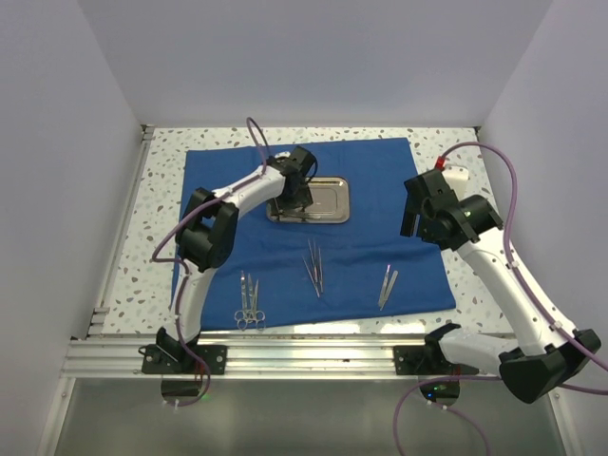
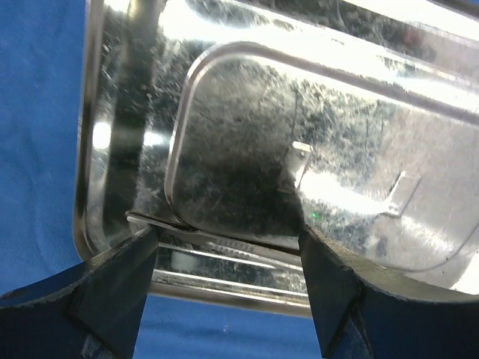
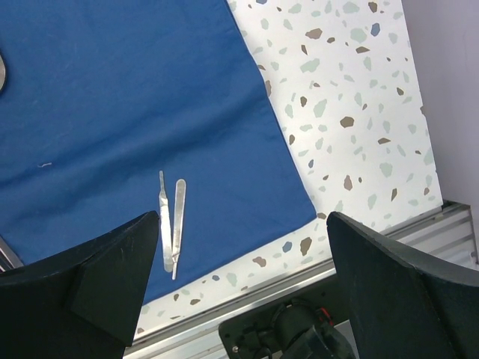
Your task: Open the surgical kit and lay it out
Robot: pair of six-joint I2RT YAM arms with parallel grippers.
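A steel tray (image 1: 331, 199) sits on the blue cloth (image 1: 370, 171). My left gripper is inside it, part open around a thin steel instrument (image 2: 179, 228) lying along the tray's near side. On the cloth below lie thin pointed instruments (image 1: 313, 266), scissor-like instruments (image 1: 250, 304) at left, and two slim handled pieces (image 1: 388, 285) at right, also in the right wrist view (image 3: 178, 217). My right gripper (image 1: 423, 204) is open above the cloth's right side, holding nothing.
The speckled table top (image 1: 142, 237) shows around the cloth, with grey walls at both sides and metal rails along the front. The cloth's upper right is clear.
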